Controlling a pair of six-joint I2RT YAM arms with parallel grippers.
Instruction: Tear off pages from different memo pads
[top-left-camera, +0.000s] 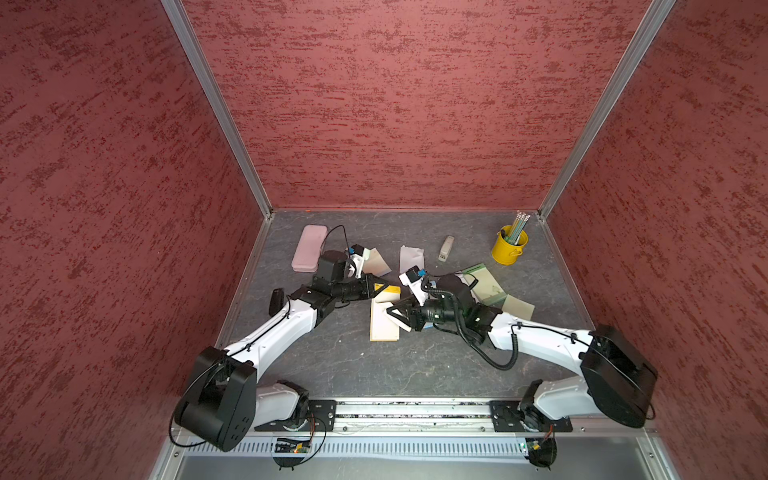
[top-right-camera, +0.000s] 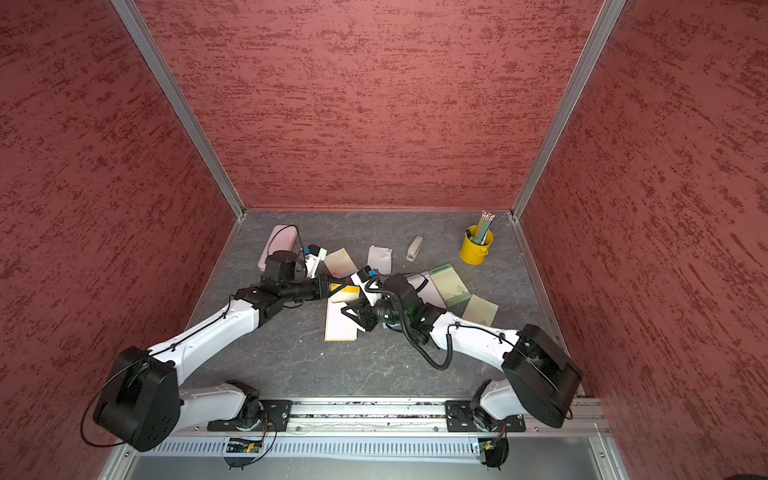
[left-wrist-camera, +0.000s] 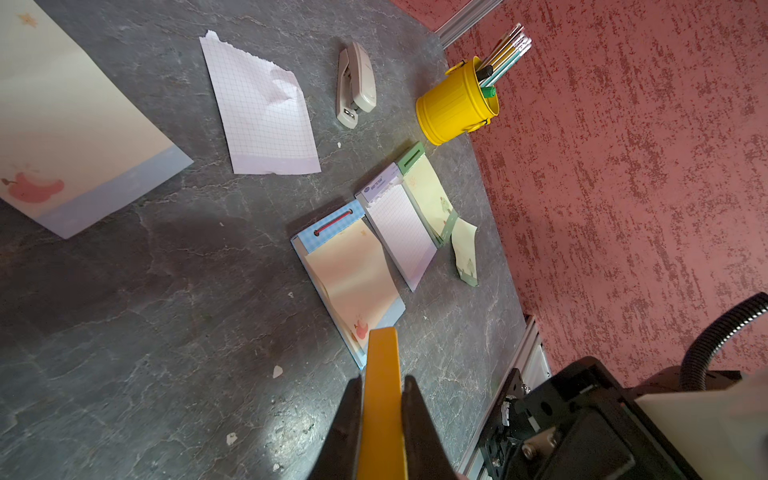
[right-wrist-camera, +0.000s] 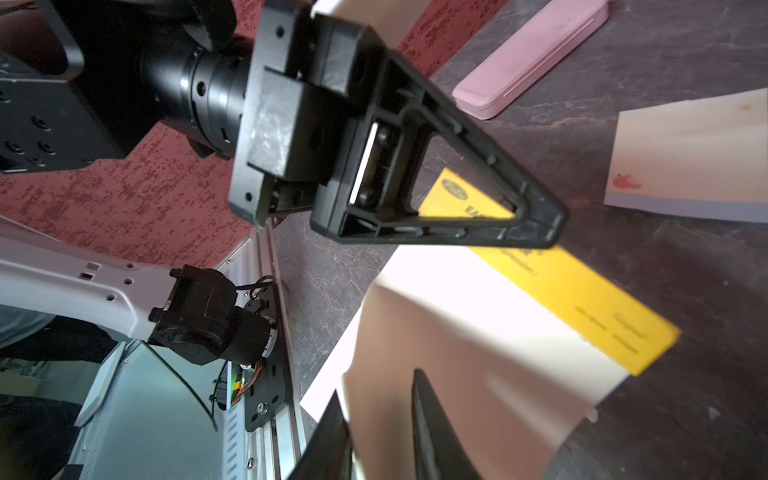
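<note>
A memo pad with a yellow binding (right-wrist-camera: 596, 300) is held up off the table between my arms. My left gripper is shut on the yellow binding, which shows edge-on between its fingers in the left wrist view. The pad's top page (right-wrist-camera: 480, 360) is lifted and curled upward, still joined at the binding as far as I see. At the curled side of that page stands my right gripper, its fingers parted with the page passing between them. A blue-checked pad (left-wrist-camera: 352, 272), a purple pad (left-wrist-camera: 400, 224) and a green pad (left-wrist-camera: 429, 192) lie at the right.
Torn sheets lie around: a grid sheet (left-wrist-camera: 264, 120), a peach sheet (right-wrist-camera: 688, 152) and a green-edged sheet (left-wrist-camera: 464, 248). A stapler (left-wrist-camera: 356, 84), a yellow pencil bucket (left-wrist-camera: 456, 104) and a pink case (right-wrist-camera: 528, 56) stand farther back. The front of the table is clear.
</note>
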